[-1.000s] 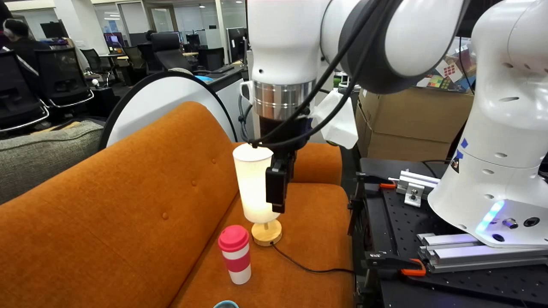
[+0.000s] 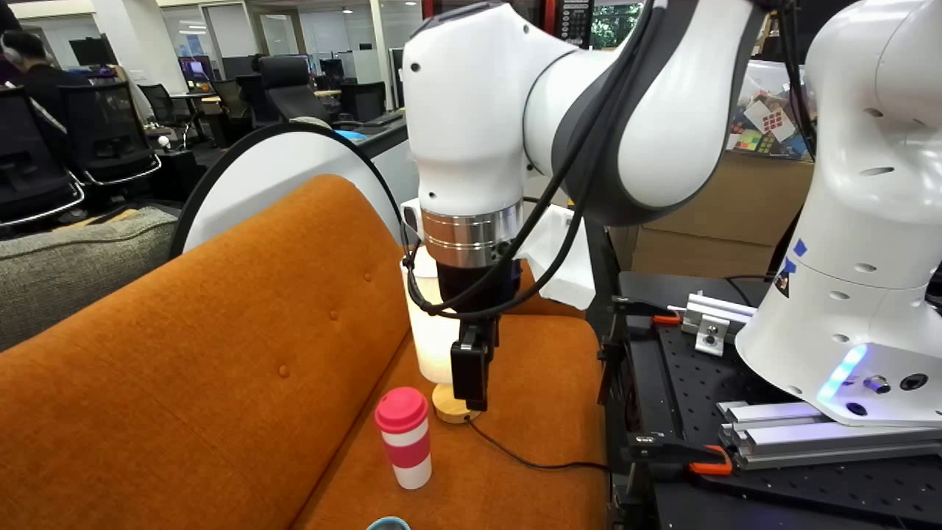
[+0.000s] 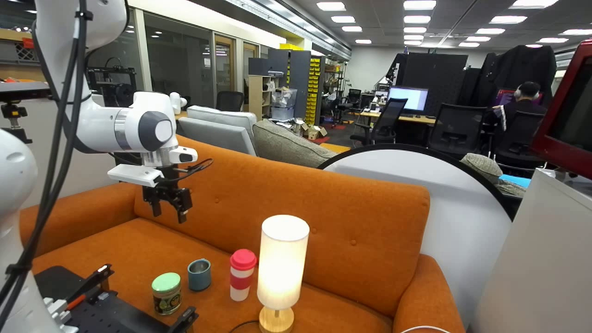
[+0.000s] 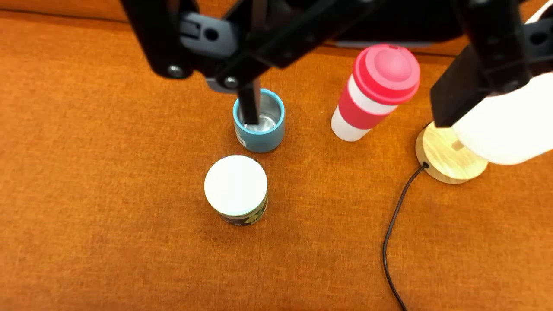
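Note:
My gripper [image 3: 167, 215] hangs above the sofa seat, open, with its fingers spread wide and nothing held. In the wrist view one finger [image 4: 249, 103] overlaps the blue mug [image 4: 260, 140] in the picture, and the other finger [image 4: 456, 93] partly covers the lamp. A white cup with a red lid and band [image 4: 357, 106] appears between the two fingers, lower down on the seat. The mug is upright and empty. Beside it stands a jar with a pale green lid [image 3: 166, 283]. The lit lamp [image 3: 283, 261] stands upright on a round wooden base.
A black lamp cord [image 4: 389, 233] runs across the orange seat [image 4: 129, 233]. The sofa backrest [image 2: 221, 353] rises behind the objects. A black mounting table [image 2: 706, 389] borders the seat's front. Bare seat lies to the jar's left in the wrist view.
In exterior view 1 my gripper has come down and the arm has shifted slightly left. The cup and lamp stand where they were.

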